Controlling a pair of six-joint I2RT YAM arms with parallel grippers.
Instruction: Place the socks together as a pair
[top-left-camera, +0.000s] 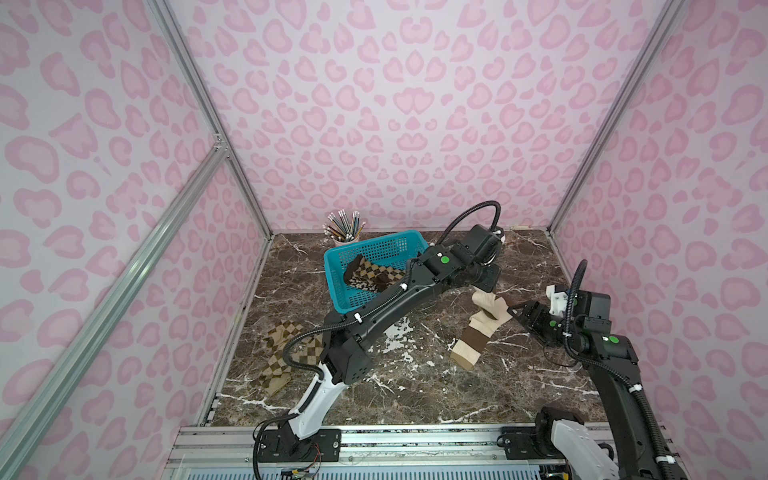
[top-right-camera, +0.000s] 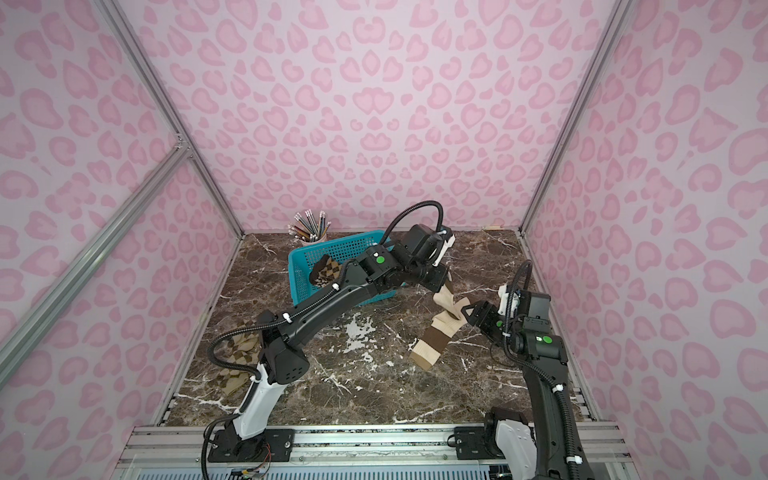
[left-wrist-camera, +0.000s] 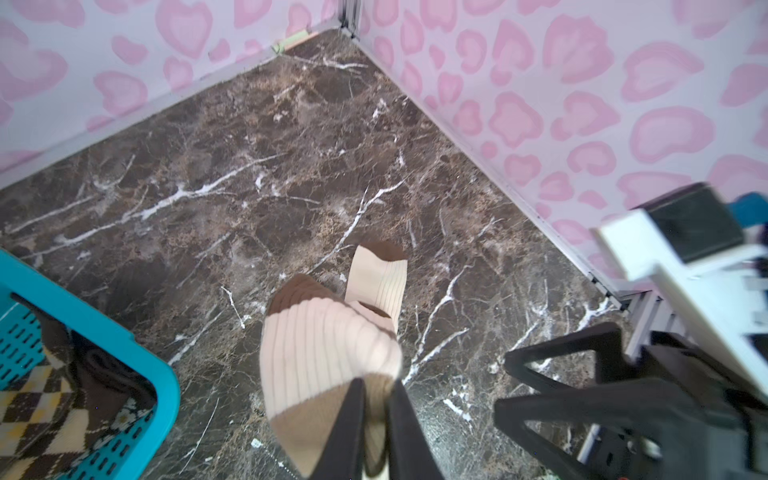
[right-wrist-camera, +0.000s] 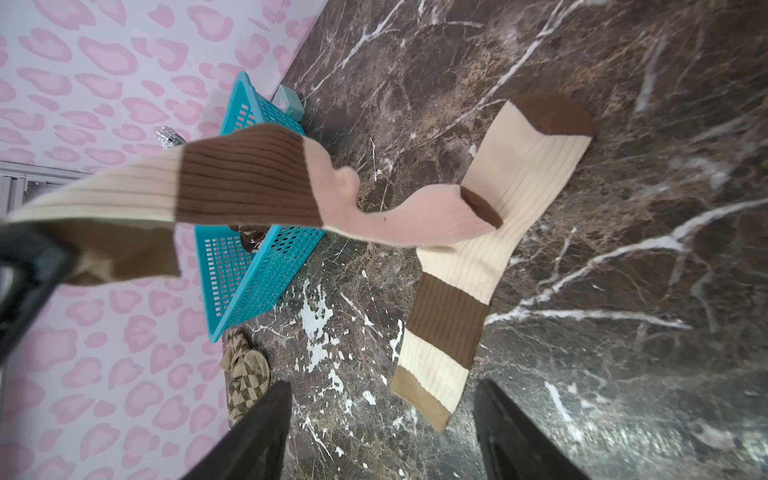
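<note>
One striped cream and brown sock (right-wrist-camera: 448, 320) lies flat on the table, right of centre. Another striped sock hangs above it from my left gripper, which is shut on it; in the right wrist view this sock (right-wrist-camera: 240, 180) spans the upper left, over the flat one. My right gripper stands open at the right of the flat sock, nothing between its fingers.
A teal basket (top-left-camera: 336, 280) with checkered socks stands at back centre, a pencil cup (top-left-camera: 346, 236) behind it. More checkered socks (top-left-camera: 280, 352) lie at left. The back right of the table is clear.
</note>
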